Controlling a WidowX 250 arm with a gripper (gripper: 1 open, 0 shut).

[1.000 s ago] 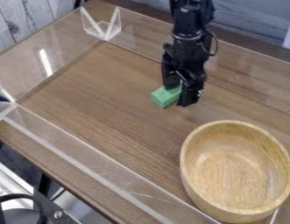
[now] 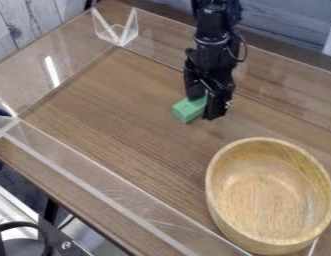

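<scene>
The black gripper point(image 2: 208, 92) hangs down from the top centre of the camera view, over a small green block point(image 2: 187, 110) on the wooden table. Its fingers are at the block's right and upper side, partly covering it. Whether they touch or grip the block cannot be told.
A large round wooden bowl point(image 2: 268, 230) stands at the lower right. A clear, V-shaped plastic piece point(image 2: 117, 30) is at the back left. Clear strips run along the table's left side. The middle and left of the table point(image 2: 101, 120) are otherwise free. Black cabling lies at the bottom left.
The gripper has shifted very slightly over the green block, covering about as much of it as before. The block looks almost unmoved.
</scene>
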